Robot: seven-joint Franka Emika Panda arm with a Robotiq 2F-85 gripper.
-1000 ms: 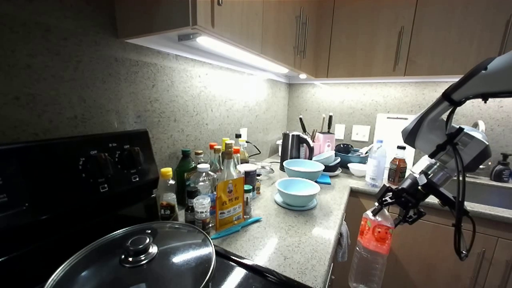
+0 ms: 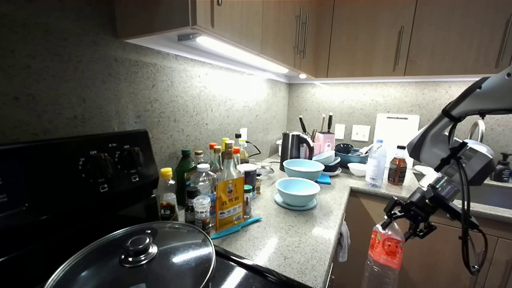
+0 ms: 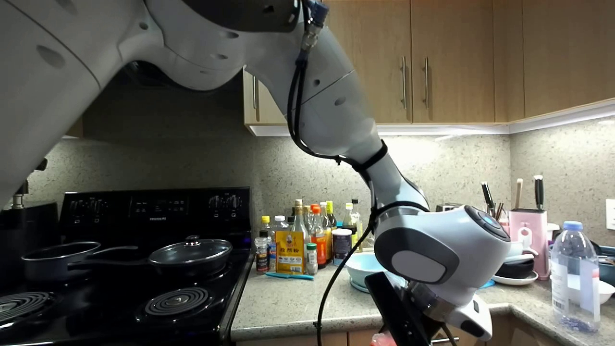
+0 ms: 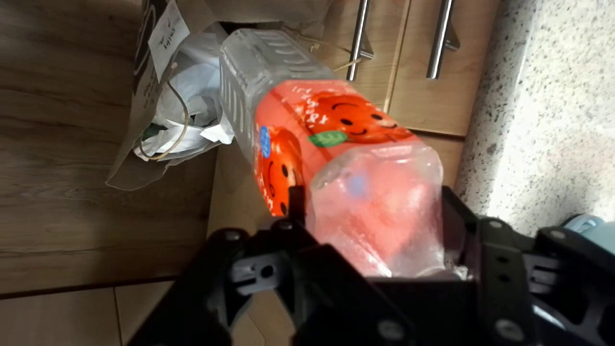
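A clear plastic bottle (image 2: 386,247) with a red label of smiling fruit faces hangs from my gripper (image 2: 398,229), in front of the lower cabinets. In the wrist view the black fingers stand on either side of the upper part of the bottle (image 4: 340,132), shut on it; its base points away from the gripper. Beyond the base, to the left, an open paper bag (image 4: 129,147) with crumpled white material inside stands on the wooden floor. Only a bit of the red label (image 3: 383,339) shows in exterior view 2, at the bottom edge.
Cabinet handles (image 4: 441,40) and the counter edge (image 4: 490,115) lie to the right of the bottle. On the counter stand blue bowls (image 2: 297,192), several seasoning bottles and another clear bottle (image 2: 375,165). A lidded pan (image 2: 168,259) sits on the stove.
My gripper has moved lower and slightly right in exterior view 1, carrying the bottle along. The counter things stay where they were.
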